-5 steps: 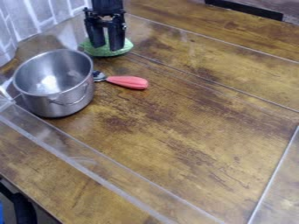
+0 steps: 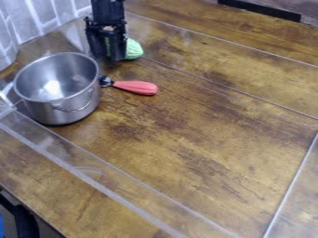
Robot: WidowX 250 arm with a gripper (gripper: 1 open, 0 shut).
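Note:
At the upper left the black gripper reaches down onto a light green item, perhaps a cloth, which shows mostly to its right. Whether the fingers are shut on it is unclear. A steel pot sits in the left part of the table. Beside it lies a utensil with a pink handle, its metal end near the pot's side.
The wooden table is clear across the middle and right. A crumpled pale wall or backdrop borders the left side. A dark opening runs along the far top right.
The gripper sits slightly lower, and less of the green item shows, now bunched toward the right of the gripper. The pot and utensil are unmoved.

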